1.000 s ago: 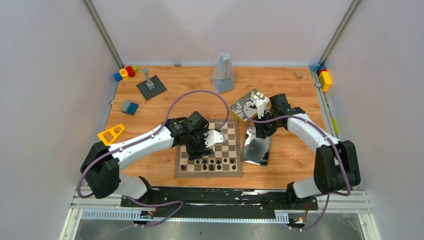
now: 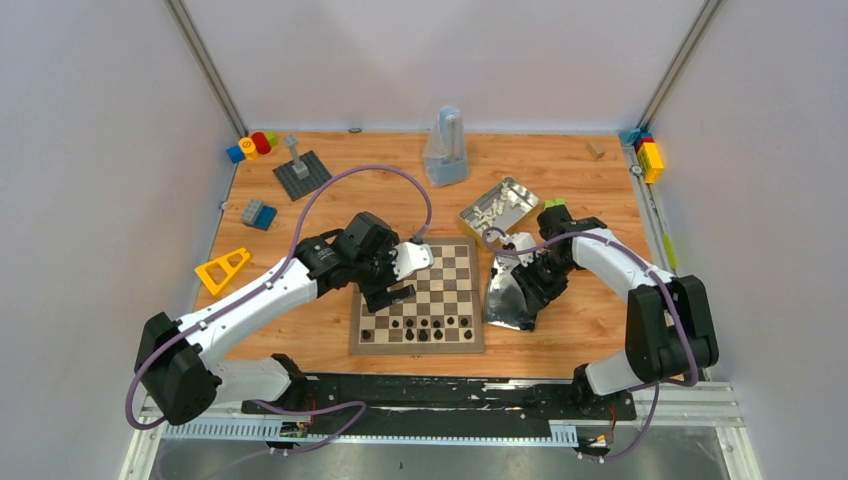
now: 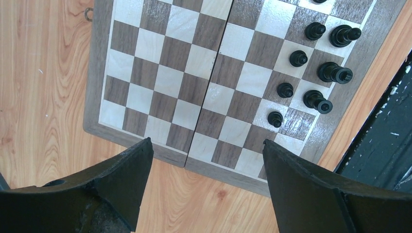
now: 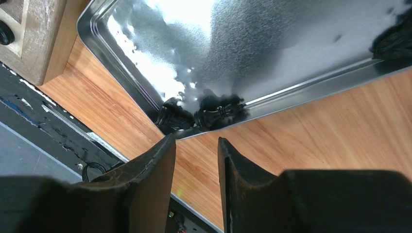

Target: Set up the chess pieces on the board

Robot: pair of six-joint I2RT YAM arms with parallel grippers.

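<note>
The wooden chessboard lies mid-table, several black pieces standing along its near side; the left wrist view shows a black king and black pawns upright on squares. Over the board's left part hangs my left gripper, open and empty. My right gripper is above the near edge of the silver tray, fingers part open with a narrow gap and nothing between them. Just beyond its fingertips, two black pieces lie on their sides in the tray's corner. Another dark piece rests at the tray's right side.
A box of white pieces stands behind the silver tray. At the back are a bagged blue item and a grey plate. A yellow triangle lies at the left. The table's back right is mostly clear.
My right gripper has moved toward me and slightly right over the silver tray. My left arm drew back to the left. The board pieces look unchanged.
</note>
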